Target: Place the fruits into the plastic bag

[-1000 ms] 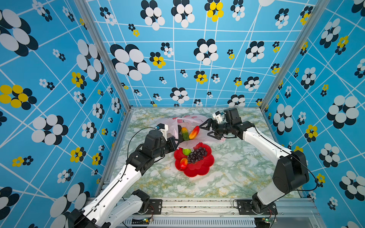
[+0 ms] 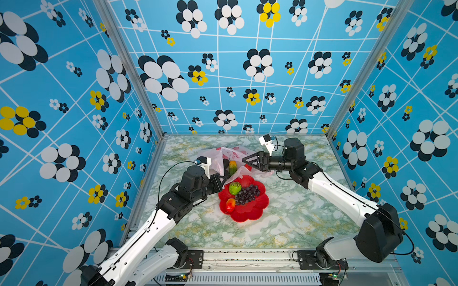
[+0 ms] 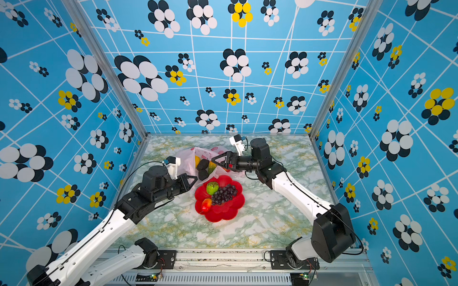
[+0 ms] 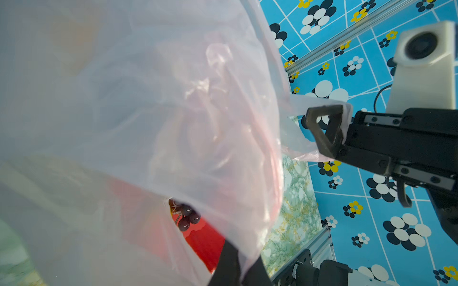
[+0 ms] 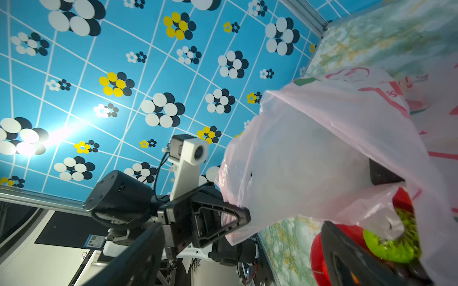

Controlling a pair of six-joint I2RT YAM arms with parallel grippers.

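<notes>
The plastic bag (image 2: 215, 155) lies on its side at the back, thin and pinkish white. Inside its mouth are a yellow-green fruit (image 2: 232, 167), a dark item (image 3: 203, 166) and a red fruit (image 2: 248, 167) mostly hidden behind my right gripper. My left gripper (image 2: 223, 181) is shut on the bag's rim, stretching the film across the left wrist view. My right gripper (image 3: 215, 159) stands open at the right side of the mouth; film (image 4: 298, 128) lies against it. On the red plate (image 2: 257, 209) sit a green fruit (image 2: 235, 187), dark grapes (image 2: 249, 194) and a red-orange fruit (image 2: 230, 205).
The plate lies directly in front of the bag, below both grippers. Marbled table (image 2: 295, 214) is bare to the right of the plate and in front of it. Patterned blue walls (image 2: 286, 57) enclose the table at the back and sides.
My right gripper shifted left over the bag's mouth. The red fruit there became mostly hidden. The left gripper stays at the bag with little movement.
</notes>
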